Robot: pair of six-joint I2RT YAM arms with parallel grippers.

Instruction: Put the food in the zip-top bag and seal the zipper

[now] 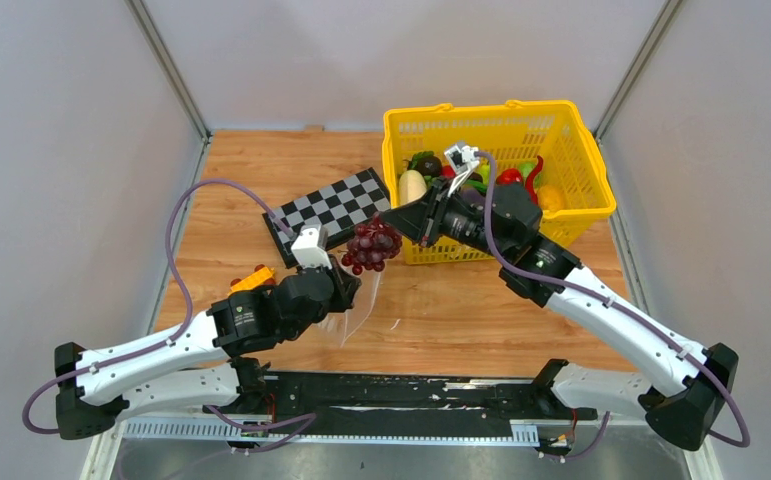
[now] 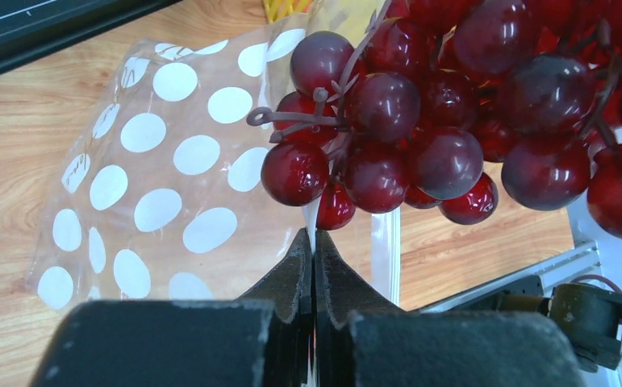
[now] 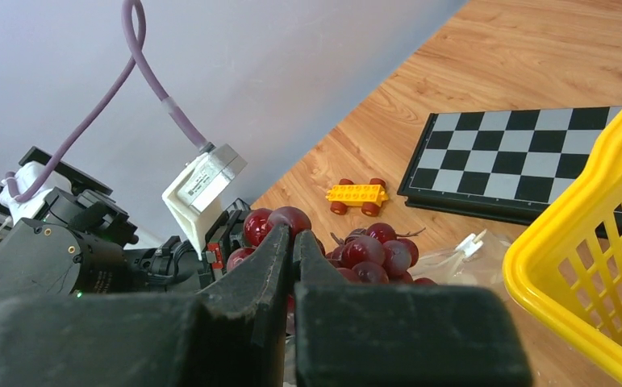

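Note:
A bunch of dark red grapes (image 1: 374,246) hangs from my right gripper (image 1: 388,219), whose fingers (image 3: 252,278) are closed together above it. The clear zip top bag with white dots (image 2: 178,169) dangles from my left gripper, which is shut on a thin strip of its film. In the left wrist view the grapes (image 2: 452,105) cover the upper right, overlapping the bag's side close above the fingertips. Whether any grape is inside the bag I cannot tell. A white zipper slider (image 3: 470,244) shows beyond the grapes in the right wrist view.
The yellow basket (image 1: 506,125) of vegetables stands close behind my right gripper. A checkered board (image 1: 331,210) lies behind the bag. A small yellow toy car (image 3: 356,196) sits to the left. Bare wood (image 1: 481,325) stretches across the front right.

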